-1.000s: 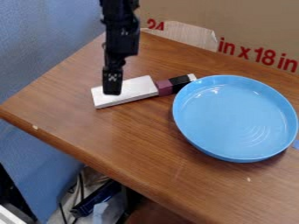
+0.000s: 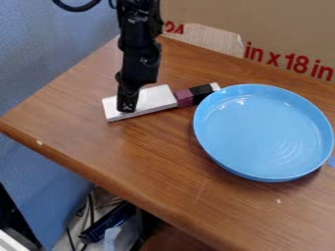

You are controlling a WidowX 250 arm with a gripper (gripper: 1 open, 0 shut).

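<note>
My black gripper [image 2: 128, 98] reaches down from the top of the view to a white flat block [image 2: 155, 101] on the wooden table, its fingertips low at the block's left part. Whether the fingers are open or shut on it cannot be made out. A dark red and black piece [image 2: 186, 97] with a light tip adjoins the block's right end and reaches toward a light blue plate [image 2: 262, 132], which sits on the right side of the table.
The wooden tabletop [image 2: 157, 167] is clear at the front and left. A cardboard box [image 2: 275, 34] with red print stands behind it. Blue padding [image 2: 53, 59] lies beyond the left edge, with clutter below.
Over the last second my gripper has come down onto the white block and shifted very slightly. The plate and block look unmoved.
</note>
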